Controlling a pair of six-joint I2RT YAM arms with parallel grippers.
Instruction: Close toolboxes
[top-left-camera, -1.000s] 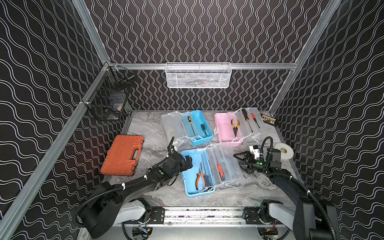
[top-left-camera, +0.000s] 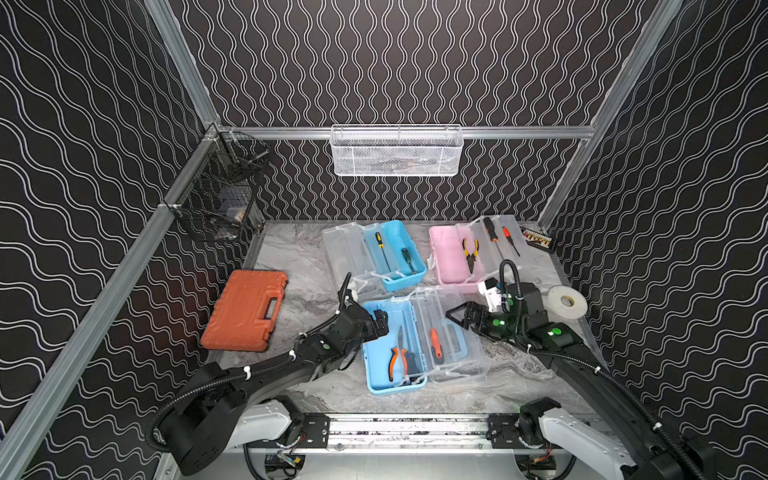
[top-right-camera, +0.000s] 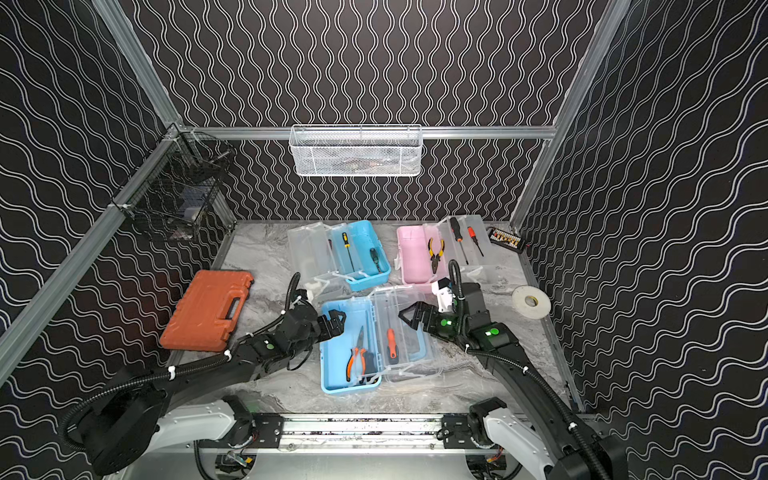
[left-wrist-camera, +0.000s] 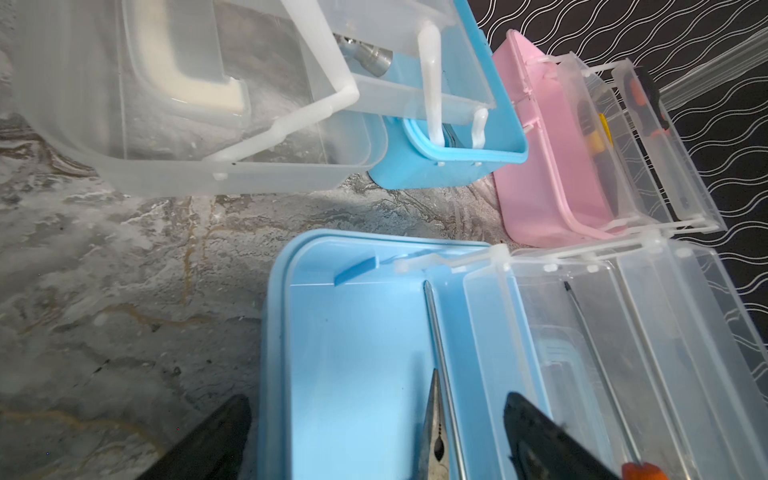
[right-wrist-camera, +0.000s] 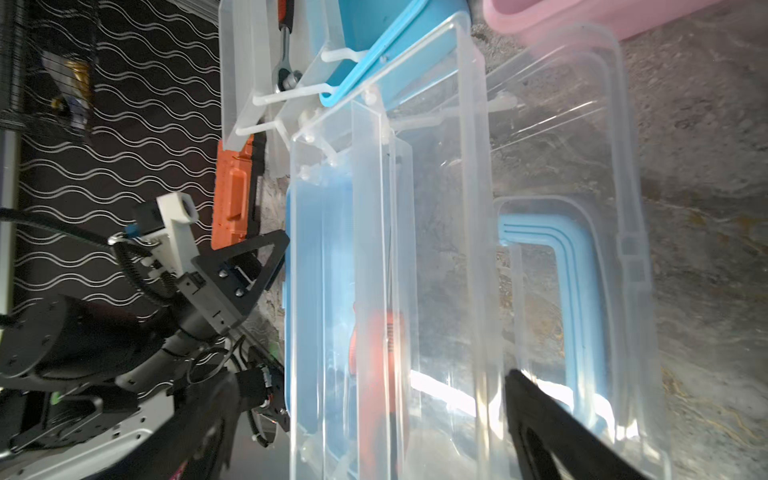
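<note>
Three toolboxes with clear lids stand open. The front blue toolbox holds orange-handled pliers, and a red screwdriver lies in its clear lid section. At its left wall is my left gripper, open; in the left wrist view its fingers stand either side of that wall. My right gripper is open at the lid's right side, and the clear walls show between its fingers in the right wrist view. Behind are the back blue toolbox and the pink toolbox, both holding tools.
An orange case lies at the left, a tape roll and a small bit set at the right. A white wire basket hangs on the back wall. Bare table shows between case and boxes.
My right gripper has moved left, from beside the clear lid to over its edge. The front toolbox has shifted and turned slightly, its lid and red screwdriver a little leftward. The left arm barely moved.
</note>
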